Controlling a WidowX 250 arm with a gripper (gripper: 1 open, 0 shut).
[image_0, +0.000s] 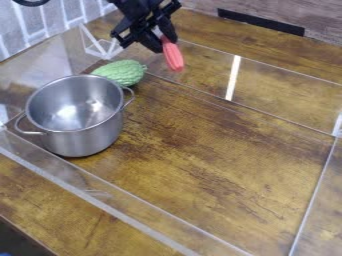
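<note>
My black gripper (163, 38) hangs at the top centre of the camera view, shut on an elongated pink-red object (173, 57) that points downward from its fingers. Below and to the left, a large steel pot (75, 115) with two side handles stands on the wooden table (221, 170). A pale green, ridged vegetable-like object (120, 72) lies just behind the pot, left of the gripper.
The middle and right of the table are clear, apart from thin pale lines or clear edges across it. A grey surface with white lines, like a tiled wall, stands at the back left, beside a clear sheet at the left.
</note>
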